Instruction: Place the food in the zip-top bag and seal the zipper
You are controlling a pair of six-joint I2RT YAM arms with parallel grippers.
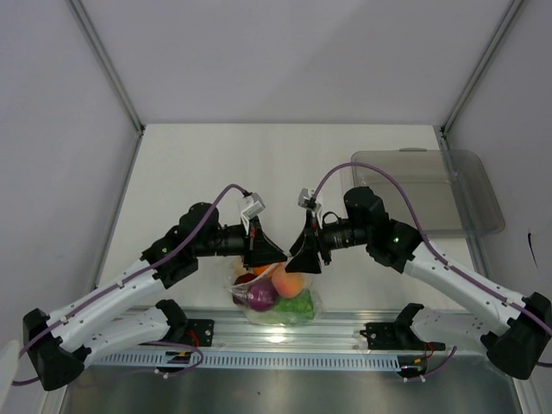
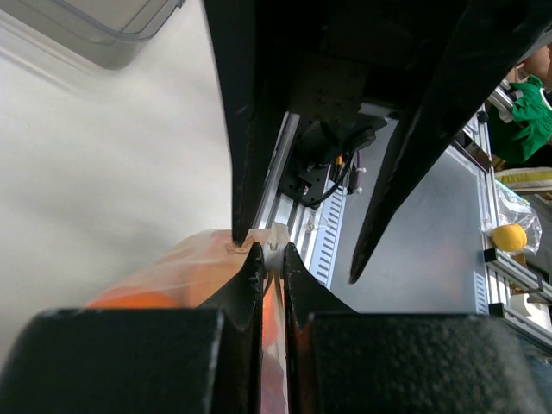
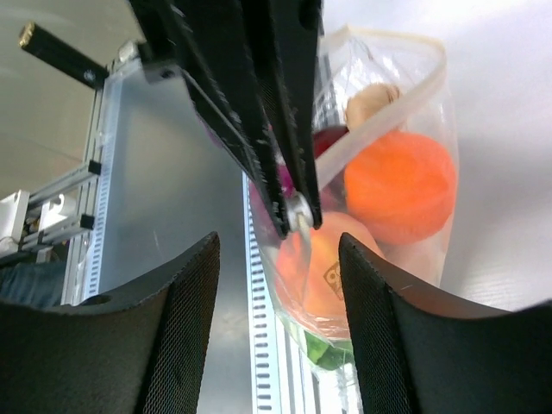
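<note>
The clear zip top bag [image 1: 314, 297] stands near the table's front edge. Inside it are a purple onion [image 1: 262, 295], a peach [image 1: 289, 280], something green [image 1: 297, 304] and an orange fruit [image 3: 401, 185]. My left gripper is shut on the bag's top rim at one corner; in the right wrist view the pinched film [image 3: 299, 211] shows between its fingertips. The right gripper stands open, its fingers [image 3: 197, 289] on either side of that same corner, holding nothing. Away from the pinched corner the bag's mouth gapes, its rim strip [image 3: 384, 112] apart from the other side.
An empty grey translucent tray [image 1: 405, 228] lies at the back right. The white table [image 1: 216, 164] is clear behind the arms. A metal rail [image 1: 345, 321] runs along the front edge, close to the bag.
</note>
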